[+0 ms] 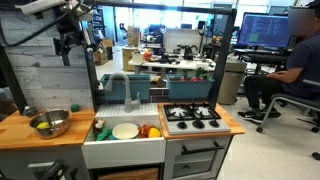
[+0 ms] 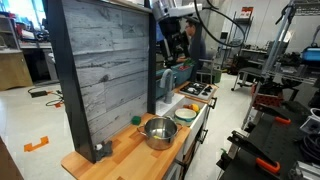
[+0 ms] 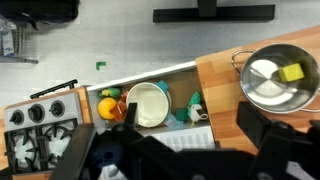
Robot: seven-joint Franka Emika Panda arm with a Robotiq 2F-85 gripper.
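My gripper is open, its two dark fingers spread wide at the bottom of the wrist view with nothing between them. High above the counter's left side, the gripper (image 1: 78, 50) points down, well clear of everything below. A steel pot (image 1: 50, 123) with a small yellow thing (image 3: 291, 72) inside stands on the wooden counter (image 3: 225, 95). In the white sink (image 1: 105, 152) lie a pale round plate (image 3: 148, 104), orange and yellow items (image 3: 107, 107), and a green toy-like thing (image 3: 195, 102).
A black-grated stove (image 1: 192, 117) sits right of the sink, and a grey faucet (image 1: 117, 82) rises behind it. Grey plank panels (image 2: 112, 83) back the counter. Small green objects (image 1: 75, 107) rest near the pot. A seated person (image 1: 290, 75) is far right.
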